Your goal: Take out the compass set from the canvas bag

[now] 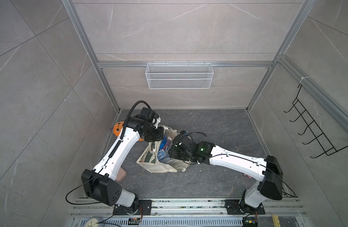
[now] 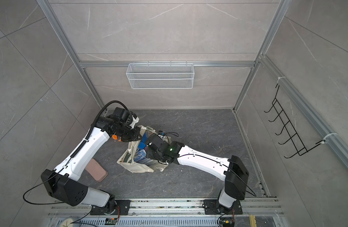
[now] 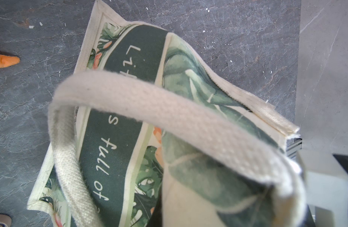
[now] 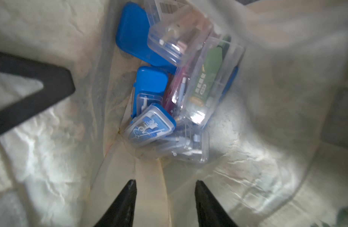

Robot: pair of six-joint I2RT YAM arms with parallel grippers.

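The canvas bag (image 1: 147, 164) stands open on the floor with clear boxes and blue cases inside. In the right wrist view, a small blue-and-clear case with a compass picture (image 4: 149, 124) lies among them. My right gripper is inside the bag's mouth, fingers apart with nothing between them, below the boxes in that view. My left gripper (image 1: 156, 138) is at the bag's left edge; in the left wrist view the strap (image 3: 174, 117) and printed side fill the frame, and its fingers cannot be made out.
An orange object (image 1: 118, 128) and a pink object (image 2: 95, 169) lie left of the bag. A wire basket (image 1: 178, 75) hangs on the back wall, a black hook rack (image 1: 310, 124) on the right wall. Floor is clear behind; a small pink object lies to the right, mostly hidden under my right arm.
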